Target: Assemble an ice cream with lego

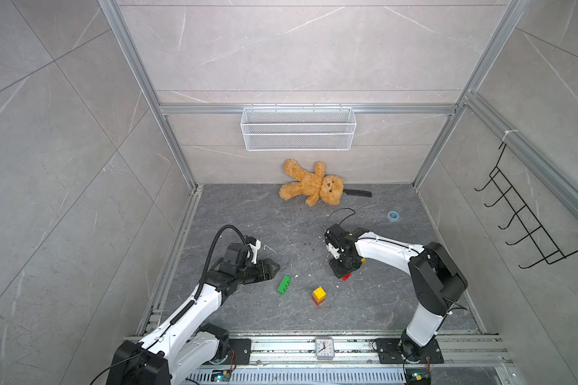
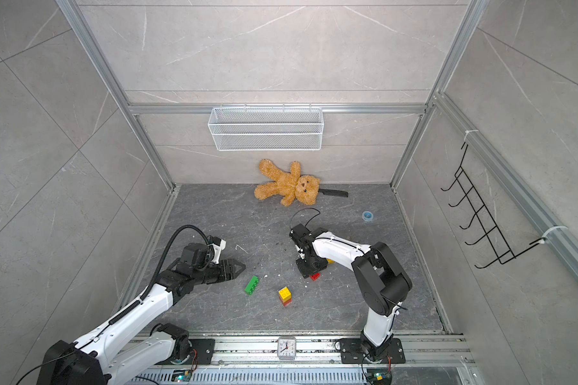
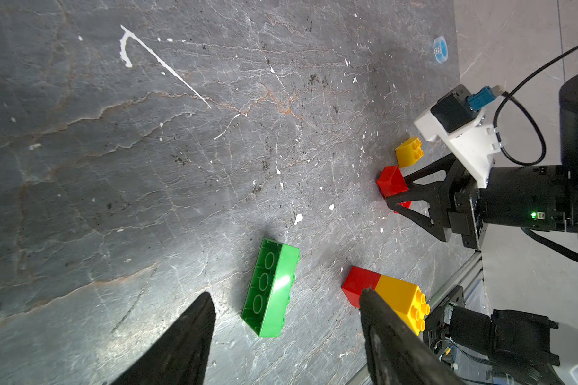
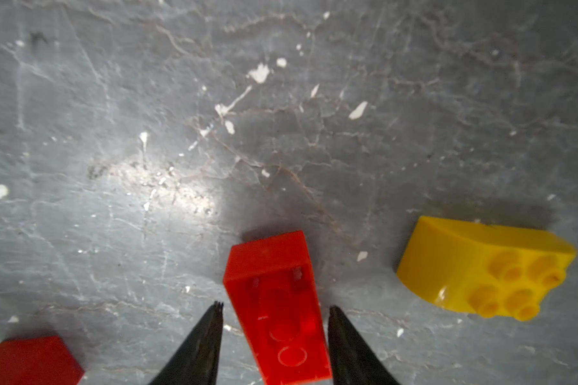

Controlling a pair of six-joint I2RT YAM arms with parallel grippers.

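My right gripper stands open just over a red brick (image 4: 276, 320), one finger each side. A yellow brick (image 4: 478, 256) with studs lies beside it, and another red piece (image 4: 29, 359) lies at the lower left of the right wrist view. My left gripper is open and empty, above and left of a green brick (image 3: 276, 288) lying on its side. A stack of a red brick (image 3: 359, 282) and a yellow brick (image 3: 398, 295) stands at the front middle.
A teddy bear (image 1: 308, 183) and a black knife (image 1: 359, 192) lie along the back. A blue tape roll (image 1: 393, 216) is at the back right. The middle and left of the floor (image 1: 231, 211) are largely clear.
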